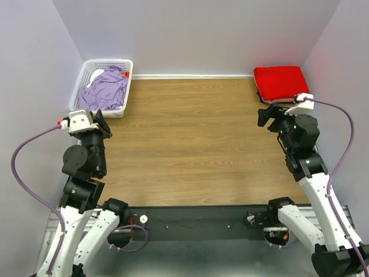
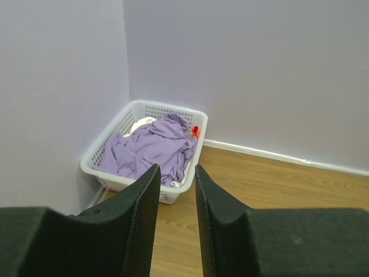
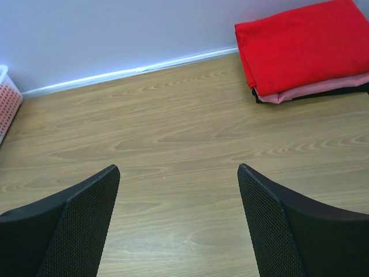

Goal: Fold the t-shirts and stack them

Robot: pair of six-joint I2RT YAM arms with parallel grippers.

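Note:
A purple shirt [image 1: 105, 90] lies crumpled on top in the white basket [image 2: 199, 151] at the back left, with bits of white and red cloth showing beside it. At the back right, a folded red shirt [image 1: 281, 82] tops a stack; pink cloth [image 3: 323, 88] and black cloth [image 3: 334, 91] show beneath it. My left gripper is open, its fingertips a small gap apart, in front of the basket with nothing between them. The right gripper stands wide open and empty, in front of the stack and to its left in the top view.
The wooden table [image 1: 190, 144] is bare across its middle. Walls [image 1: 190, 34] close it in at the back and both sides. The basket stands in the back left corner, the stack near the right wall.

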